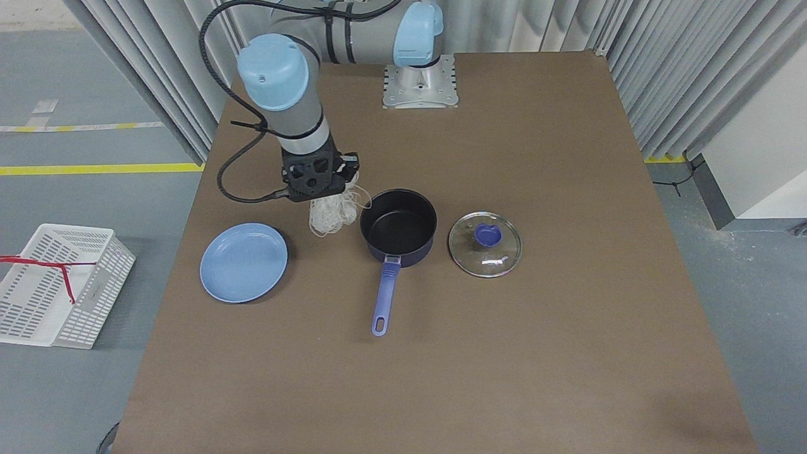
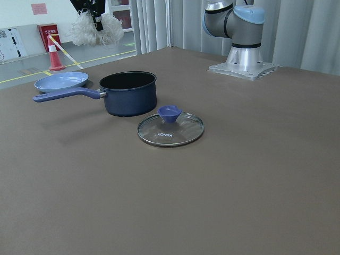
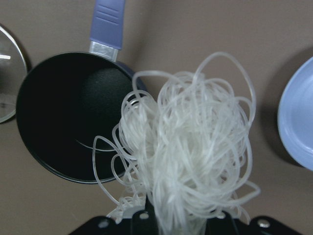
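A tangle of white noodle-like strands hangs from my gripper, which is shut on it. It is held up in the air, just left of and behind the dark pot in the front view, partly over that pot's rim in the wrist view. The pot has a blue handle. A blue plate, bare in the front view, lies to the left of the pot. A glass lid with a blue knob lies flat to the right of the pot.
The brown table is clear at the front and right. A white plastic basket with red cords stands on the floor beyond the left edge. The arm's base sits at the back.
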